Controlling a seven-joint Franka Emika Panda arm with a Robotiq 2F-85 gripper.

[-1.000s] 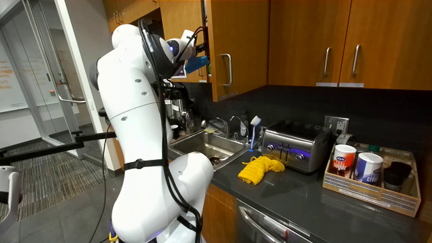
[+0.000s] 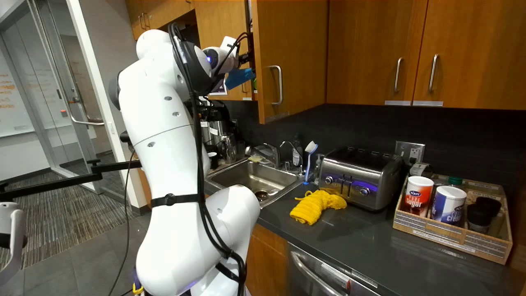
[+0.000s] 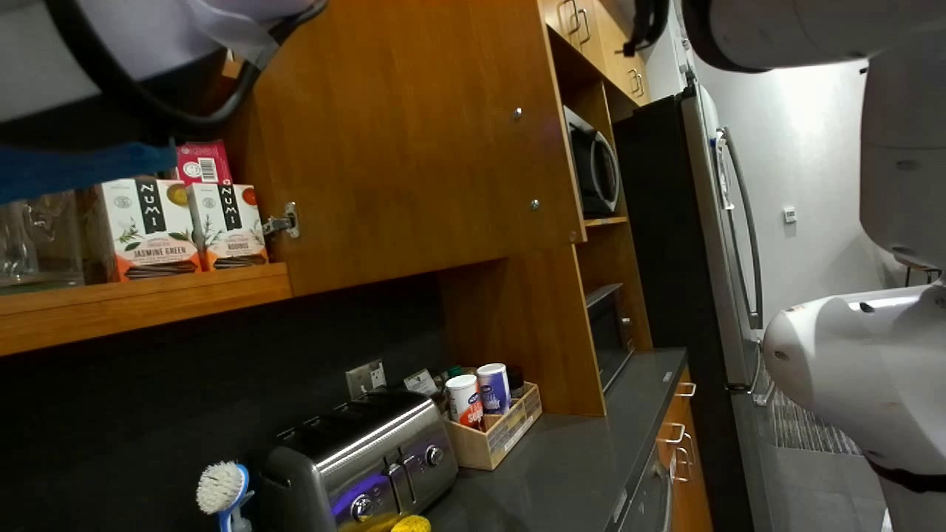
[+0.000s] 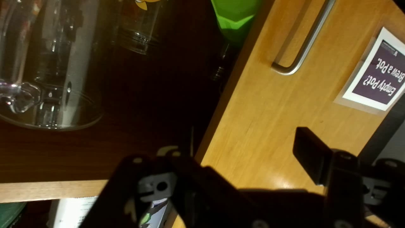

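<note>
In the wrist view my gripper stands open, its two dark fingers wide apart with nothing between them. Behind the gap lies the wooden front of a shut cabinet door with a metal handle (image 4: pixel 309 40). To the left is the dark inside of the open cabinet, where a clear glass pitcher (image 4: pixel 53 76), another clear glass (image 4: pixel 136 30) and a green object (image 4: pixel 237 17) are seen. The opened cabinet door (image 2: pixel 296 54) juts outward to the right of my hand in exterior view 1. That view hides my fingertips behind the door's edge.
Tea boxes (image 3: pixel 151 226) stand on the cabinet shelf (image 3: pixel 177 297). Below are a sink (image 2: pixel 256 180), a yellow cloth (image 2: pixel 318 206), a toaster (image 2: pixel 362 177) and a wooden box (image 2: pixel 453 232) of canisters. A printed sign (image 4: pixel 376 76) hangs on the shut door.
</note>
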